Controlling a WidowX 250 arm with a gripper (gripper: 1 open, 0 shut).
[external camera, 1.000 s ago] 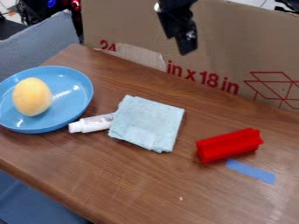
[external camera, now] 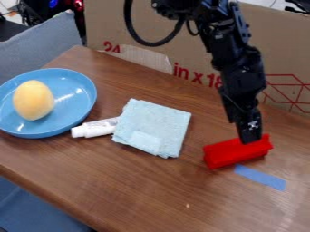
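The black gripper [external camera: 248,134] points down at the red block on the right side of the table, its fingertips at or just over the block's top; it is open, though the fingertips are partly hard to make out. A folded light-blue cloth [external camera: 150,129] lies in the middle, with a white tube [external camera: 92,128] beside it. A blue plate [external camera: 68,85] at the left holds a yellow oval object [external camera: 34,98].
A cardboard box [external camera: 145,54] stands along the back. A strip of blue tape [external camera: 259,177] lies in front of the red block. The wooden table [external camera: 145,195] is clear at the front middle.
The arm has come down from high at the back to the red block at the right. The things on the table look unmoved.
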